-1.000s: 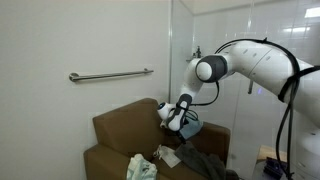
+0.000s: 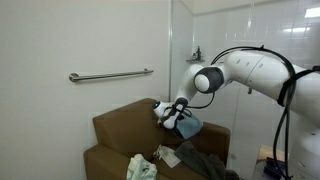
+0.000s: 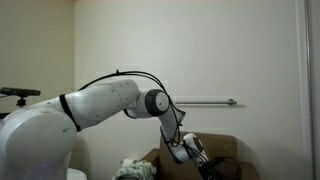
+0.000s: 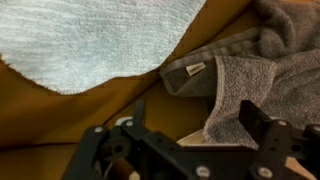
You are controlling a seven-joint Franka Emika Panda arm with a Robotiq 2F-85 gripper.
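Note:
My gripper is open above the brown sofa (image 4: 60, 112), with nothing held between its fingers. Ahead and to the left in the wrist view lies a pale, fuzzy towel (image 4: 100, 35). A grey towel (image 4: 265, 85) with a small label is crumpled on the right, part of it close to the right finger. From the first exterior view, the arm reaches over the seat near the backrest, with a blue cloth (image 2: 189, 126) beside it and the dark grey towel (image 2: 205, 163) in front.
White cloths (image 2: 141, 168) lie on the front left of the sofa (image 2: 115, 125). A towel bar (image 2: 110, 75) is fixed to the wall behind. In the second exterior view, a pale bundle (image 3: 133, 169) sits to the left of the gripper.
The arm's wrist and gripper have shifted left and slightly up toward the backrest over the last second. The cloths look unmoved.

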